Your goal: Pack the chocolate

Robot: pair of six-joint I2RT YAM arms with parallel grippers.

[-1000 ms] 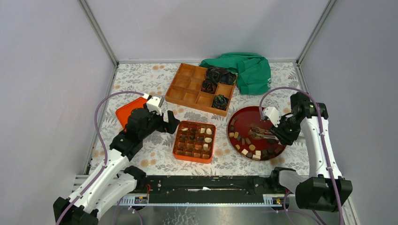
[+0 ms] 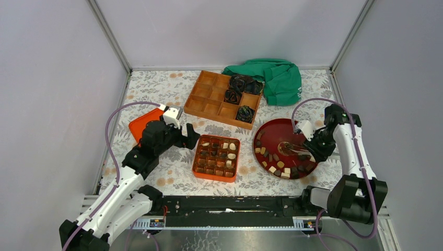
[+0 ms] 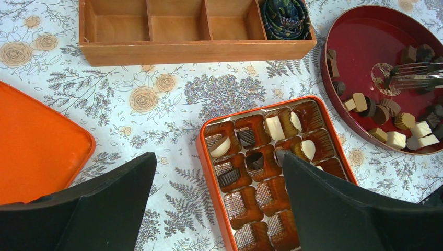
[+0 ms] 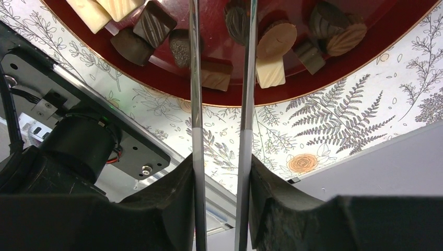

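The red round tray (image 2: 270,124) holds loose chocolates in dark, milk and white shades. My right gripper (image 2: 285,149) reaches over it with long thin metal tongs held between its black fingers (image 4: 196,107). They stand apart in the right wrist view, and their tips run out at the top edge. A dark chocolate (image 4: 236,22) shows beside one arm of the metal tongs my right gripper holds. The orange box (image 2: 215,179) has a compartmented insert, with chocolates in several upper and right cells, including a white piece (image 3: 274,128). My left gripper hangs open above the box's left side, nothing between its fingers.
A wooden divided tray (image 2: 209,107) with dark items in some cells stands behind the box. A green cloth (image 2: 282,83) lies at the back. The orange lid (image 3: 36,146) lies left. Patterned tabletop shows free between box and red tray.
My right arm has shifted slightly, its finger tips staying over the red tray and coming closer together. The left arm, box and trays have not moved.
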